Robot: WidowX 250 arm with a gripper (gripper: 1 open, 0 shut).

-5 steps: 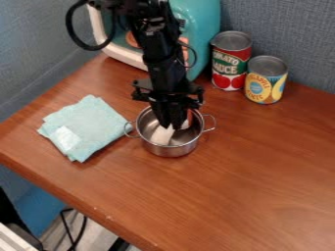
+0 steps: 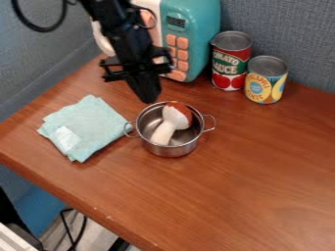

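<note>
A steel pot with two handles stands on the wooden table, holding a white object with an orange-red part, mushroom-like in shape. My black gripper hangs above and to the left of the pot, clear of it, with nothing visible held in it; its fingertips are too dark and small to tell whether open or shut. A folded pale blue cloth lies left of the pot.
A teal toy microwave stands at the back, with a red sauce can and a yellow can to its right. The table's right and front are clear.
My gripper has risen out of the pot and moved back and left, uncovering the white and orange-red object inside it.
</note>
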